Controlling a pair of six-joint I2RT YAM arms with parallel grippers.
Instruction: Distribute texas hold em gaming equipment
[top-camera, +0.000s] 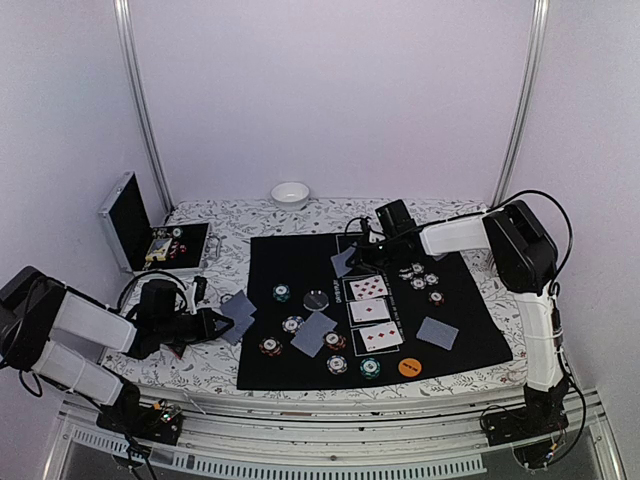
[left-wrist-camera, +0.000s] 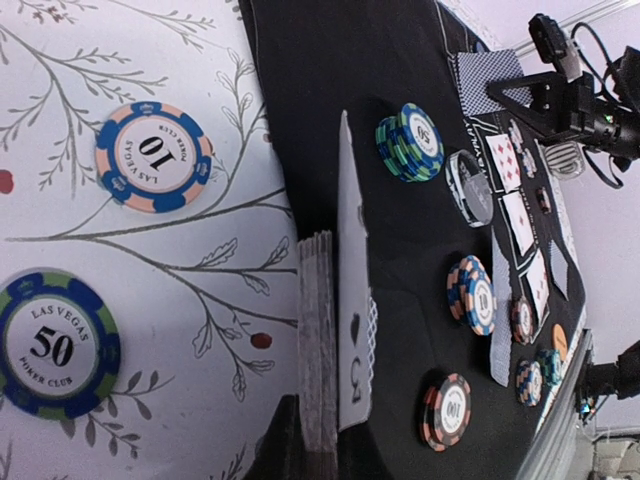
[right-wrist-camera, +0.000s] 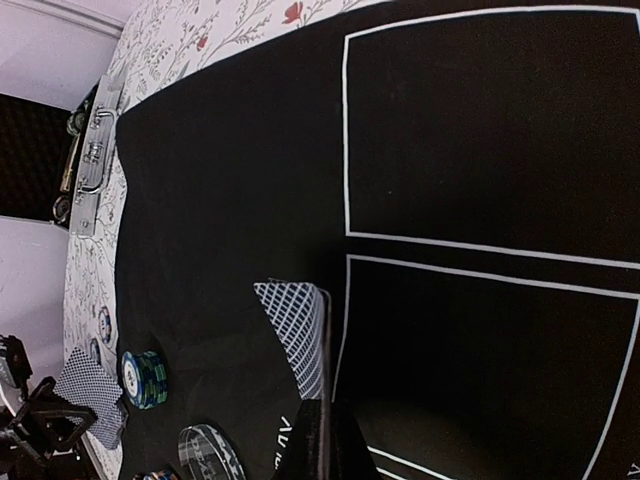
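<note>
At the mat's left edge, my left gripper (top-camera: 212, 322) is shut on a deck of cards (top-camera: 238, 316). In the left wrist view the deck (left-wrist-camera: 318, 340) stands edge-on, with one card (left-wrist-camera: 352, 290) splayed off its right side. My right gripper (top-camera: 357, 257) is shut on two blue-backed cards (top-camera: 342, 262) above the far end of the card row. The right wrist view shows those cards (right-wrist-camera: 298, 330) almost edge-on, beside blank white outlines on the mat. Three face-up cards lie in the row: the far one (top-camera: 368, 288), the middle one (top-camera: 367, 311) and the near one (top-camera: 375, 336).
Chip stacks stand around the black mat (top-camera: 275, 355), including a green-blue one (left-wrist-camera: 410, 143). Blue-backed cards (top-camera: 317, 334) lie on either side of the row. An open case (top-camera: 180, 250) is at the left; a white bowl (top-camera: 290, 195) sits at the back.
</note>
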